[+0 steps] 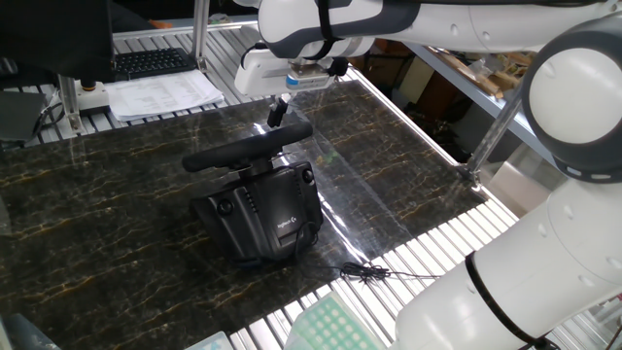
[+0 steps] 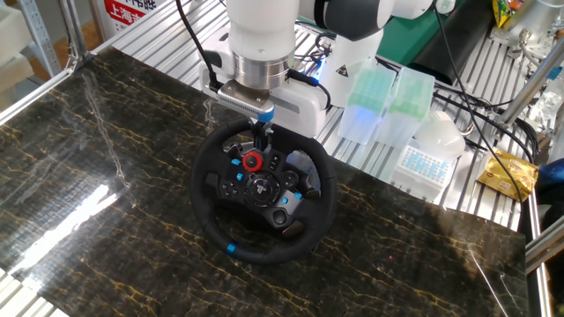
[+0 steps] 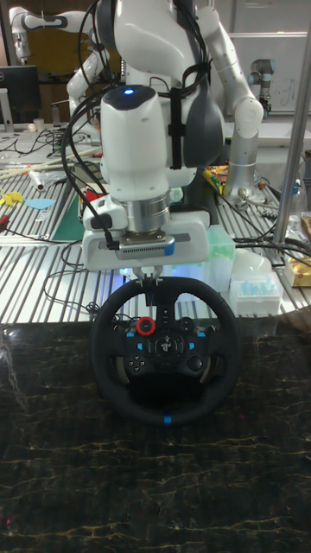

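Note:
A black steering wheel [image 2: 322, 211] with a red dial and blue buttons stands on its base [image 1: 267, 216], set on the dark marbled table. Its face is turned toward the cameras of exterior views 2 and 3; exterior view 1 shows it from behind. My gripper [image 3: 152, 296] points down at the upper part of the wheel, left of its middle in exterior view 3. The narrow dark fingers [image 1: 278, 113] look closed together, with nothing visible between them. Their tips overlap the rim in the picture; whether they touch the wheel I cannot tell.
A thin black cable [image 1: 364, 271] runs from the base toward the arm side. Translucent boxes [image 2: 367, 104] and a white tip rack [image 2: 425, 170] stand on the slatted surface beyond the table. Papers [image 1: 160, 94] and a keyboard [image 1: 154, 63] lie opposite. Marbled tabletop [image 2: 106, 176] is clear around the wheel.

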